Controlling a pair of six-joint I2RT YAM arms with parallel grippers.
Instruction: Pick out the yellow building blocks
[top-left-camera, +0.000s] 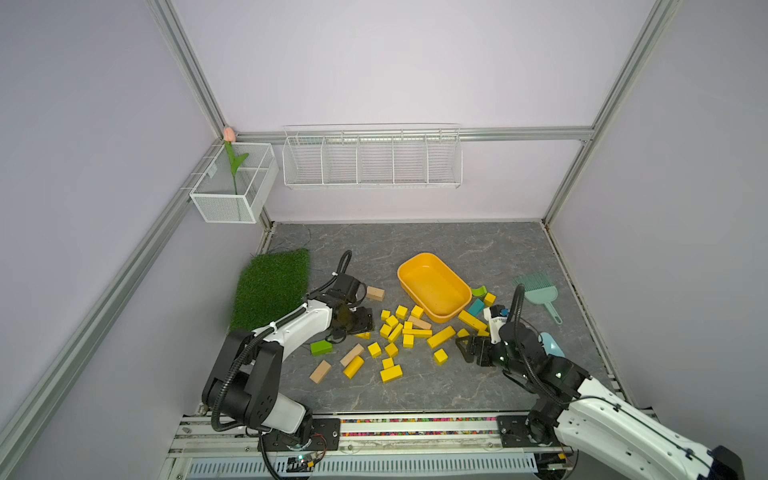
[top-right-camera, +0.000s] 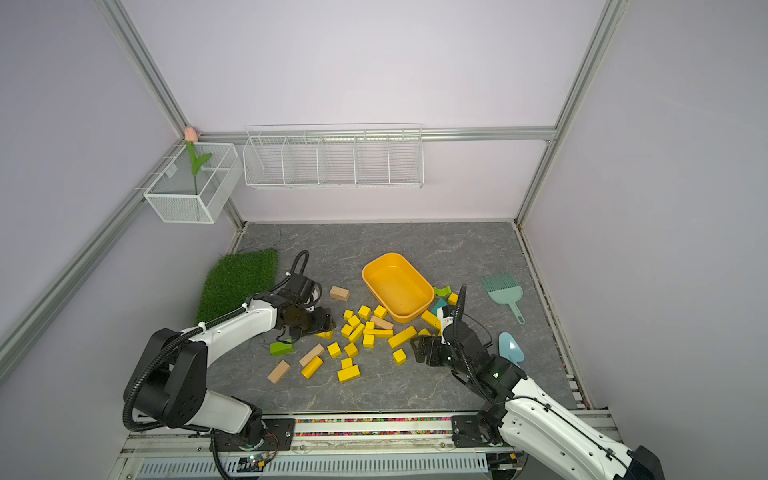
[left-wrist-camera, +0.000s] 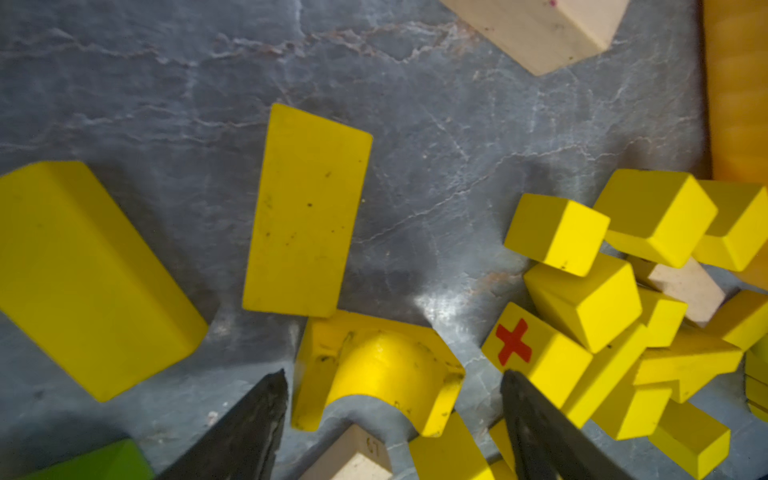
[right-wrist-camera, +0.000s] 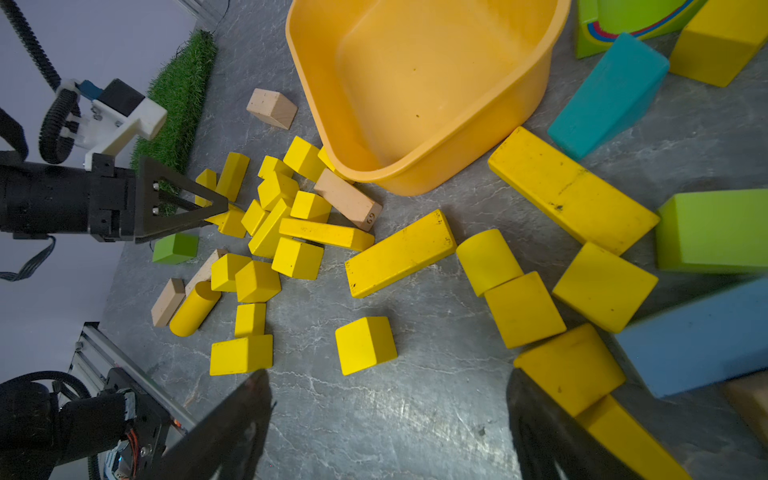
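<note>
Yellow blocks of several shapes lie spread over the grey table, many bunched in a pile (left-wrist-camera: 584, 304) right of my left gripper. That gripper hangs low, its fingers apart, with a yellow arch block (left-wrist-camera: 400, 356) showing ahead of the gap, not gripped. Touching the arch in that view is a flat yellow block (left-wrist-camera: 308, 212); a larger yellow block (left-wrist-camera: 88, 280) lies further left. My right gripper is open and empty, with a lone yellow cube (right-wrist-camera: 365, 344) ahead and a yellow cylinder (right-wrist-camera: 488, 260) to the right.
An empty orange-yellow bin (top-left-camera: 432, 280) stands behind the blocks. Wooden blocks (top-left-camera: 375, 293), green blocks (right-wrist-camera: 712, 232), a teal block (right-wrist-camera: 608, 96) and a blue block (right-wrist-camera: 696, 340) lie among or near the yellow ones. A green dustpan-like tool (top-left-camera: 540, 289) is at right. Free table lies behind the bin.
</note>
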